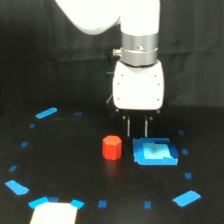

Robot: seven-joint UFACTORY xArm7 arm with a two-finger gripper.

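A red block (112, 148) with a hexagonal outline rests on the dark table near the middle. Just to its right is a blue square tray-like object (140, 159) with a paler area inside. My gripper (137, 128) hangs from the white arm, its two thin dark fingers apart and nothing seen between them. Its fingertips appear just behind or above the tray's left part, right of the red block; their exact height cannot be told.
Blue tape strips (186, 198) and several small blue squares mark the dark table. A pale block-like object (54, 213) is cut off at the bottom left edge. Open floor surrounds the red block on its left and front.
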